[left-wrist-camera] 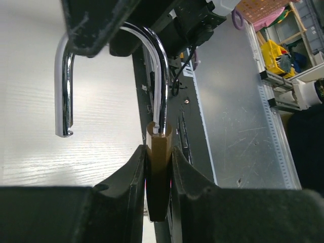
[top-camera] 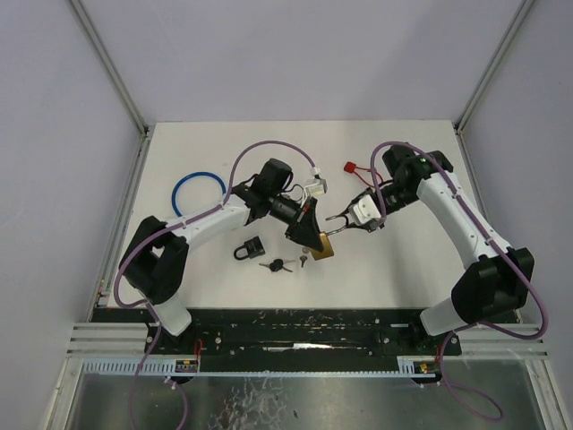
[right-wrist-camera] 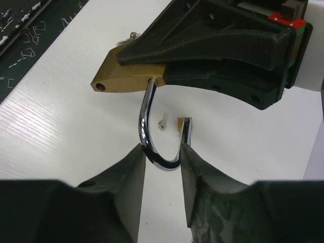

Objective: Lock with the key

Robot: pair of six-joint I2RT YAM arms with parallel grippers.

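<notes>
A brass padlock point(top-camera: 322, 247) hangs above the table with its steel shackle point(right-wrist-camera: 143, 114) swung open, the short end free. My left gripper point(top-camera: 310, 235) is shut on the brass body, which shows between its fingers in the left wrist view. At the shackle's bend, my right gripper is part open, one finger on each side of the steel; whether they touch it is unclear. A loose small key point(right-wrist-camera: 162, 123) rests on the white table below the padlock. Another small metal piece point(right-wrist-camera: 133, 36), perhaps a key, shows partly behind the brass body.
To the left lie a dark padlock point(top-camera: 251, 248) and a black ring of keys point(top-camera: 277, 265). A blue cable loop point(top-camera: 179, 193) is farther back. Behind the right arm lies a red padlock point(top-camera: 350, 167) with a red loop. The table's front right is clear.
</notes>
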